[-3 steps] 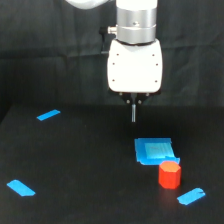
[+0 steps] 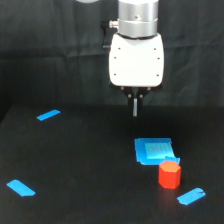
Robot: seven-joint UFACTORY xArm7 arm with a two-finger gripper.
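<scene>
A red hexagonal block [image 2: 169,175] sits on the black table at the right front, partly in front of a blue patch. That blue patch [image 2: 153,151] lies flat, with a lighter blue square on it. My gripper [image 2: 135,104] points down and hangs clear of both, behind and left of the blue patch. The fingers look like one thin dark-and-grey strip, too small to tell whether they are open or shut. No object shows at their tips.
Strips of blue tape mark the table at back left [image 2: 48,115], front left [image 2: 20,188] and front right [image 2: 191,196]. The table's middle and left are otherwise bare. A dark curtain [image 2: 50,60] hangs behind.
The arm and gripper have moved slightly up and to the right in the view. The red block and the blue patch have stayed put.
</scene>
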